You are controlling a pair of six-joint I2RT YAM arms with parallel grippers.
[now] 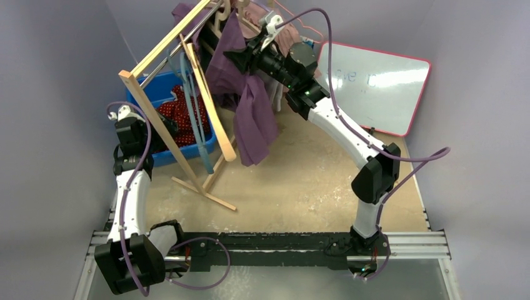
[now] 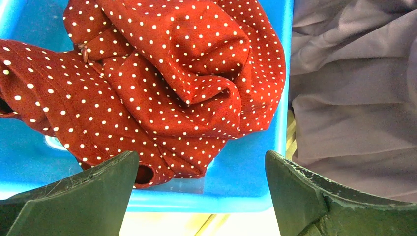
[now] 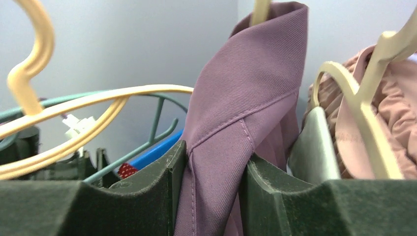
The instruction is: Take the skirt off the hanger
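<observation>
The purple skirt (image 1: 255, 125) hangs down from the rail area of the wooden rack; in the right wrist view its upper part (image 3: 255, 73) drapes over a pale hanger bar. My right gripper (image 1: 240, 57) has its fingers on that purple fabric, which runs between them; how far they are closed is unclear. My left gripper stands open low over the blue bin (image 2: 206, 200), where red polka-dot cloth (image 2: 162, 83) lies, with nothing held between its fingers.
Cream (image 1: 212, 112) and teal hangers (image 1: 201, 147) hang on the rack (image 1: 147, 100). Pink garments (image 3: 373, 108) crowd the right side. A whiteboard (image 1: 387, 94) stands at back right; the board floor is clear at front centre.
</observation>
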